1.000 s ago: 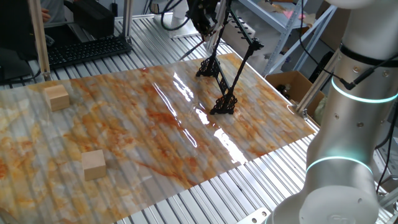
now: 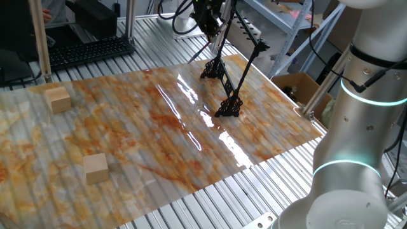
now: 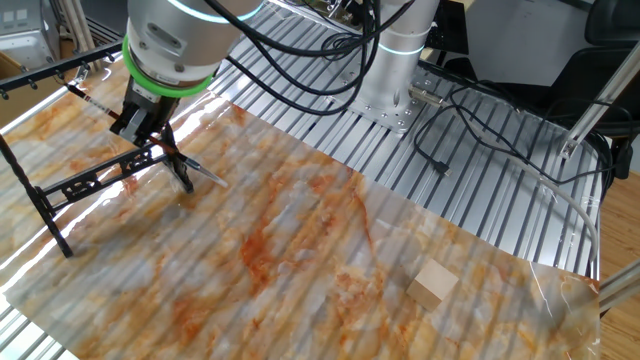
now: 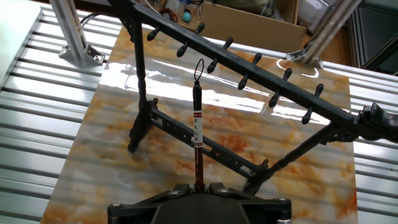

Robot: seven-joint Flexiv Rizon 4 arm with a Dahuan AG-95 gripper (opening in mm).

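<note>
A calligraphy brush (image 4: 198, 127) with a dark handle, a white label and a thin cord loop (image 4: 199, 70) is pinched in my gripper, which is shut on it. In the wrist view the loop appears close to the pegs of the black rack (image 4: 180, 38); whether it touches one I cannot tell. Exterior view 2 has the brush tilted, its pale tip (image 3: 208, 174) pointing down to the right, beside the rack's crossbar (image 3: 100, 180). The rack (image 2: 230, 105) stands upright on the marbled sheet (image 2: 146, 127). In exterior view 1 the fingers are too small to make out.
Two wooden blocks (image 2: 58, 100) lie on the sheet, the nearer block (image 2: 96, 168) towards the front. A keyboard (image 2: 89, 53) sits at the back left. Bare sheet stretches between the blocks and the rack. Cables (image 3: 300, 95) loop around the arm.
Over the last second the gripper and brush have shifted slightly, the brush tip moving a little to the right in exterior view 1. Rack and blocks have stayed put.
</note>
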